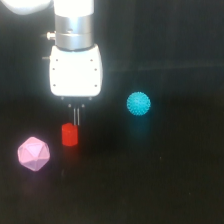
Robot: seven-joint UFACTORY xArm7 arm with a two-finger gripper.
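A red block [69, 135], roughly cylindrical, stands on the dark surface at the lower left. My gripper [76, 122] hangs over it from the white hand [76, 72]. Its two thin fingers are close together, and nothing shows between them. The fingertips appear against the right part of the block's top edge; whether they touch it cannot be told from this view. Left of the block rests a pink faceted ball [33, 153]. Farther back and to the right is a blue bumpy ball [138, 103].
The dark surface [150, 180] is bare across the front and right. The pink ball is a short gap away from the red block, on its left. The blue ball has clear room around it.
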